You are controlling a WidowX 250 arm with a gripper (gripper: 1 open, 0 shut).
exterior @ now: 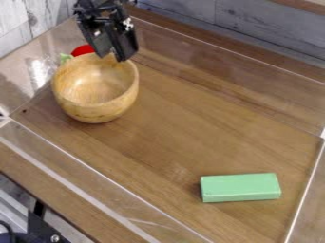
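A wooden bowl point(91, 100) sits on the left part of the wooden table, empty as far as its inside shows. My black gripper point(117, 47) hangs above the bowl's back rim, open, with nothing visible between its fingers. Behind the bowl at the left, partly hidden, is a red object with a green part point(82, 51), too small to identify surely. A mint-green block point(240, 187) lies at the front right.
The table point(203, 114) has clear room in its middle and back right. A grey plank wall point(241, 24) runs along the back. Raised edges border the left front and right sides.
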